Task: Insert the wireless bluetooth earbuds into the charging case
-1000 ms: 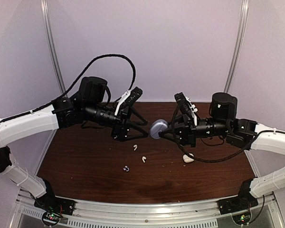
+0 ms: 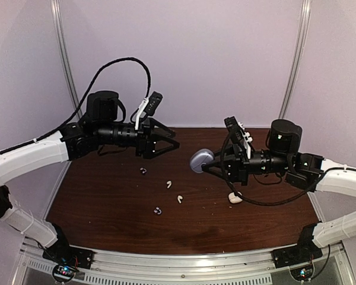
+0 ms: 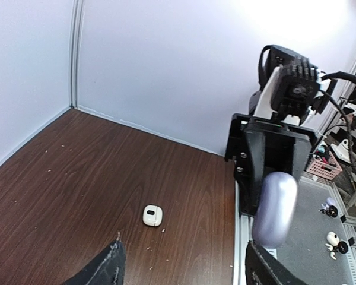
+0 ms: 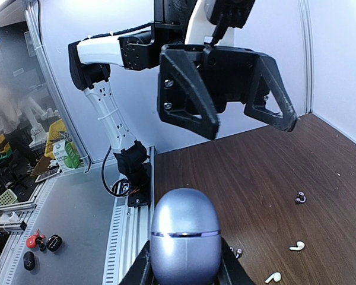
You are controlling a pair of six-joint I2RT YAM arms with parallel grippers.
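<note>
My right gripper (image 2: 210, 161) is shut on a silver-lilac charging case (image 4: 186, 240), its lid apparently closed, held in the air over the table. Facing it from the left, my left gripper (image 2: 169, 142) hangs open and empty, apart from the case. On the table lie two white earbuds (image 2: 168, 184) (image 2: 180, 198) and two dark purple earbuds, one toward the back (image 2: 143, 171), one nearer the front (image 2: 157, 211). A white case (image 2: 235, 197) lies below the right gripper.
The brown table (image 2: 107, 202) is mostly clear around the small pieces. Pale walls (image 2: 178, 65) bound it at the back and sides, and a metal rail (image 2: 184, 261) runs along the front edge.
My left gripper has moved up and to the left, away from the case. The right gripper with the case has shifted slightly to the right.
</note>
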